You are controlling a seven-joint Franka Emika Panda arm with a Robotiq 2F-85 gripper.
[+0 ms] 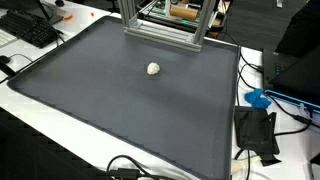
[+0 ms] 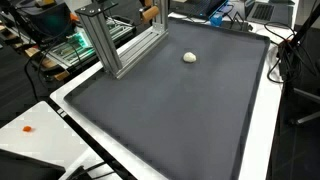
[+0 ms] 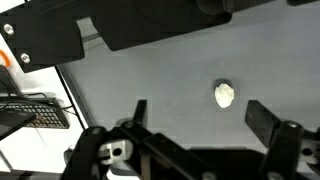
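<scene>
A small whitish lump (image 1: 153, 69) rests alone on the grey mat (image 1: 120, 100), towards its back edge. The other exterior view shows the same lump (image 2: 189, 57) near the far part of the mat. From the wrist, the lump (image 3: 224, 95) appears below and right of centre, in the gap between the spread fingers as seen from above. My gripper is open, its dark fingers wide apart and nothing held. How high it stands over the mat is hard to judge. Neither exterior view shows the gripper.
A metal frame (image 2: 130, 52) stands at the mat's edge. Beside the mat lie a keyboard (image 1: 33, 28), a blue object (image 1: 257, 98) and black cables. Dark plates (image 3: 150, 20) fill the top of the wrist view. Otherwise the mat is clear.
</scene>
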